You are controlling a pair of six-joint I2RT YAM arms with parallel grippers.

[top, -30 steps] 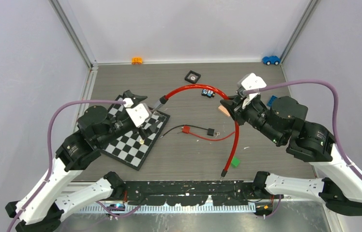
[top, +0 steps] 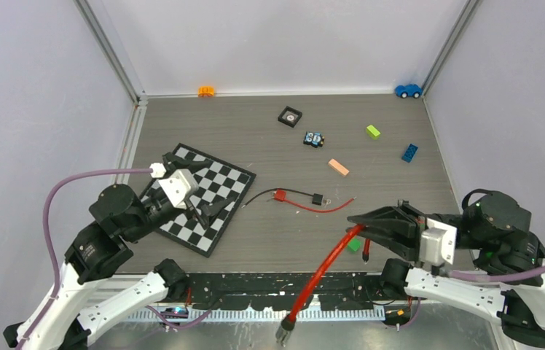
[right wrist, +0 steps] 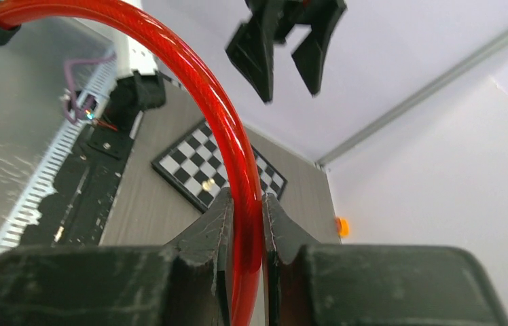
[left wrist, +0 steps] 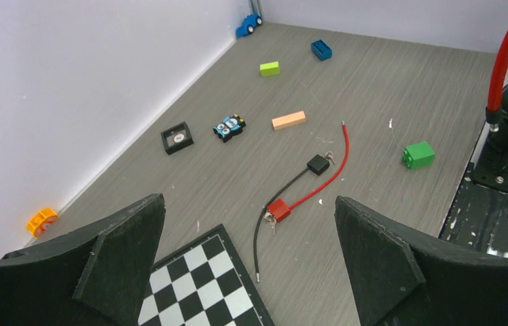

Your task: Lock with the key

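Observation:
A thick red cable lock point(top: 319, 275) hangs from my right gripper point(top: 361, 224), which is shut on its red cable. One end, with a metal tip, points toward the front; the other shows just below the fingers, and the two ends are apart. In the right wrist view the red cable point(right wrist: 221, 136) arches up from between the fingers. My left gripper point(top: 221, 181) stands open over the chessboard point(top: 211, 249), with nothing between its fingers. A small pale yellow object point(right wrist: 208, 184) rests on the board; I cannot tell whether it is a key.
A small black lock point(left wrist: 318, 164) and a small red lock point(left wrist: 279, 210), each with keys and a thin cable, lie mid-table. A green block point(left wrist: 418, 155) lies nearer the front. Toy cars and blocks lie toward the back. Board hardware point(top: 277, 283) runs along the front edge.
My right gripper has moved toward the front, and the cable's metal-tipped end has swung from beside the left gripper to the front. The left gripper has moved toward the front and left.

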